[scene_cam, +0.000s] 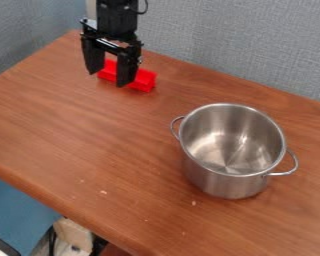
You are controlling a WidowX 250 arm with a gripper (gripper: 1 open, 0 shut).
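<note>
My black gripper (108, 62) hangs at the upper left of the camera view, its two fingers spread open on either side. It is over a red block (139, 82) lying on the wooden table, partly hidden behind the gripper. Whether the fingertips touch the block I cannot tell.
A large steel pot (231, 150) with two side handles stands on the right of the wooden table. Grey walls close off the back. The left and middle of the table are otherwise clear, and the front left edge drops to a blue floor.
</note>
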